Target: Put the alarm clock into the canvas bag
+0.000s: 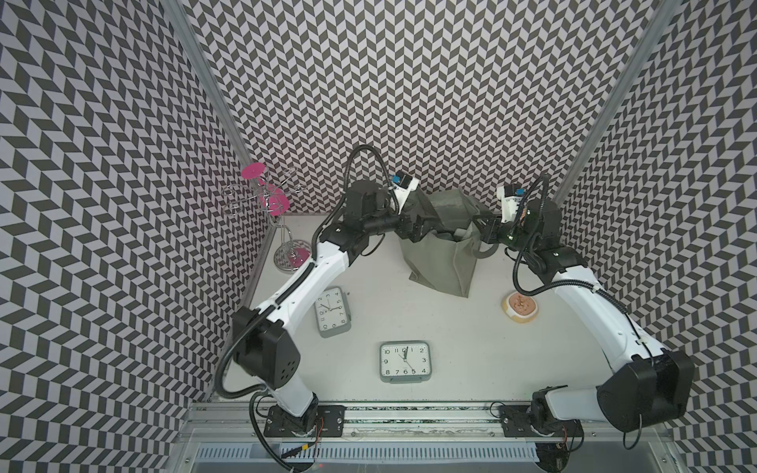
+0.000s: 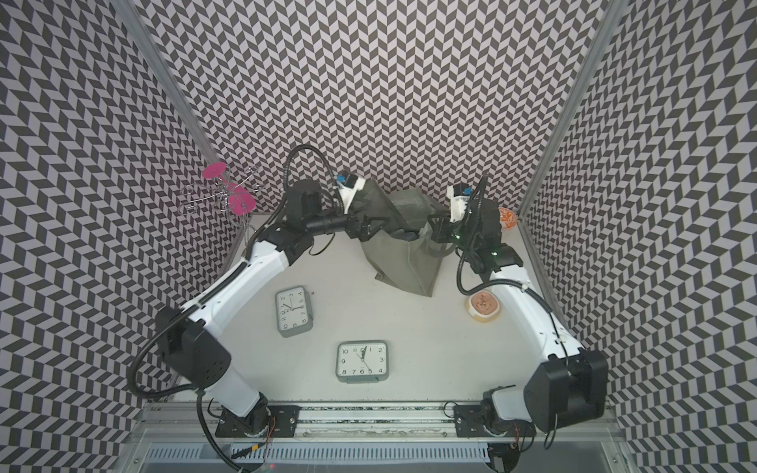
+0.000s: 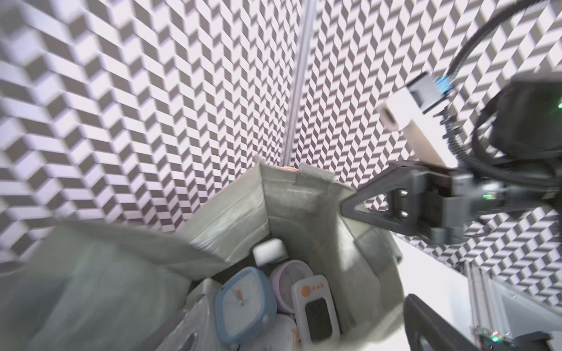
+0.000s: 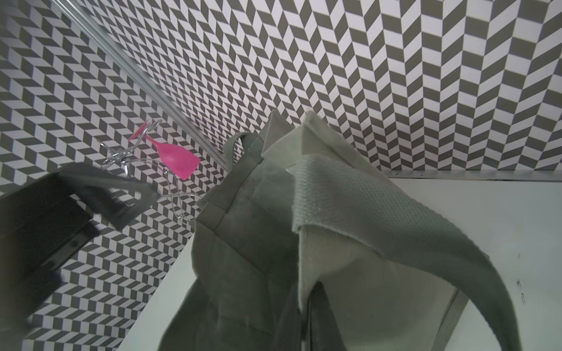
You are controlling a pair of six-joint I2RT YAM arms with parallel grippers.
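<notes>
The olive canvas bag [image 1: 437, 268] stands at the back centre, open, holding several clocks, among them a blue one [image 3: 246, 304] and a white one with a screen [image 3: 316, 310]. My left gripper [image 1: 419, 227] is open over the bag's left side. My right gripper is shut on the bag's right rim, with thin fabric between its fingers and a strap beside it. Two grey alarm clocks lie on the table, one at the front centre [image 1: 404, 358], one at the left [image 1: 332, 310].
A metal stand with pink pieces [image 1: 274, 198] stands at the back left. A round peach-topped object [image 1: 520, 306] lies right of the bag, and an orange object [image 2: 507, 220] is behind the right arm. The front table is mostly clear.
</notes>
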